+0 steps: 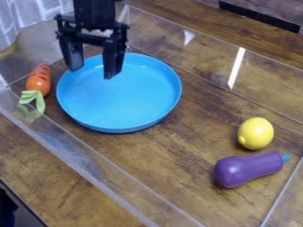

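Note:
The dark gripper (92, 62) hangs at the top left over the rear left part of a blue plate (130, 97), its two fingers apart with nothing seen between them. An orange carrot (39, 82) with pale green leaves lies just left of the plate, left of and below the gripper.
A yellow lemon (256, 133) and a purple eggplant (246, 170) lie on the wooden table at the right. The table's middle, below and right of the plate, is clear. Transparent walls edge the workspace.

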